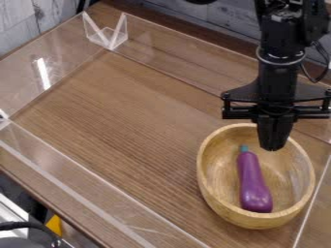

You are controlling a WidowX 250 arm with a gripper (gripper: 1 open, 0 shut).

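Observation:
A wooden bowl [288, 199] sits at the lower right of the camera view, holding a purple eggplant [254, 189] with its green stem pointing up. Above the bowl's back rim hangs the black gripper [272, 136], pointing down, shut with nothing visible between its fingers. Part of the bowl's far side is hidden behind it.
A clear plastic holder [106, 35] stands at the back left. The wooden table [110, 126] is otherwise bare across the middle and left. A wall and ledge edge run along the back.

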